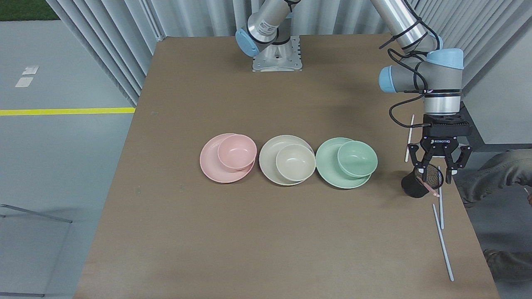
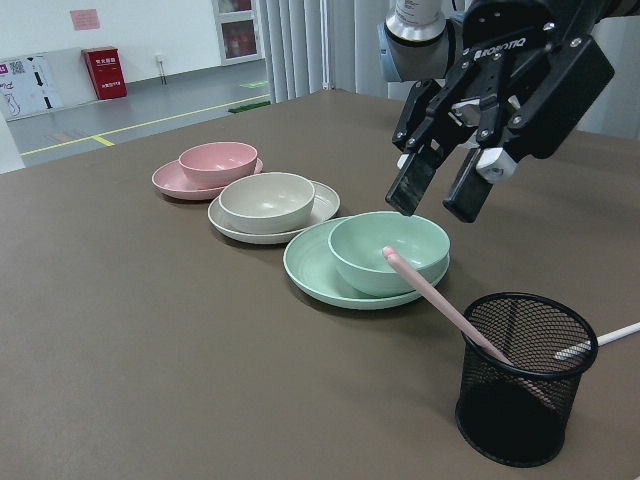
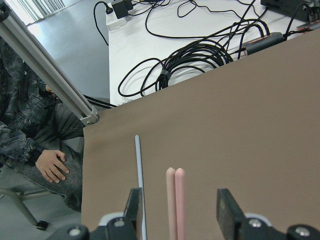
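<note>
A black mesh pen cup (image 1: 414,184) (image 2: 510,410) stands at the table's right edge, with pink chopsticks (image 2: 440,300) (image 3: 180,205) leaning out over its rim. My gripper (image 1: 434,177) (image 2: 435,200) is open just above the cup, nothing between its fingers; in the wrist view the pink sticks show between the spread fingertips, apparently below them. Pink (image 1: 237,149), white (image 1: 295,162) and mint green (image 1: 357,158) bowls rest on matching plates in a row, left of the cup.
Loose pale sticks (image 1: 442,239) lie along the right edge (image 1: 474,249), one (image 2: 610,336) behind the cup. The front and left of the table are clear. My own arm's base (image 1: 259,35) stands at the back. A seated person is beyond the right edge.
</note>
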